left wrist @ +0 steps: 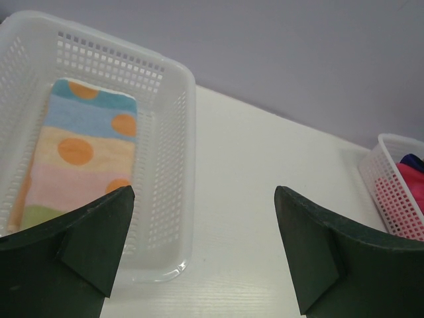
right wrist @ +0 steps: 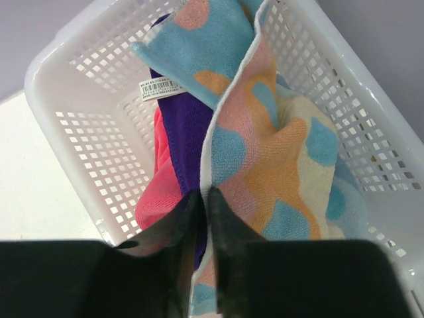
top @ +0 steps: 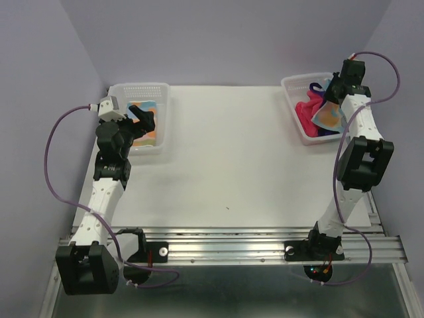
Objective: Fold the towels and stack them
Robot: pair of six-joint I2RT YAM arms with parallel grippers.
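Observation:
In the right basket (top: 294, 99), a patterned towel (right wrist: 285, 172) in blue, pink, orange and cream lies with its white edge between the fingers of my right gripper (top: 338, 93), over a purple towel (right wrist: 185, 132) and a red towel (top: 306, 114). Those fingers are close together, blurred in the wrist view; whether they grip cannot be made out. My left gripper (top: 141, 116) hangs open over the left basket (left wrist: 185, 165), where a folded patterned towel (left wrist: 79, 152) lies flat.
The white table (top: 225, 159) between the two baskets is bare. Grey walls stand behind and at both sides, close beside the right basket.

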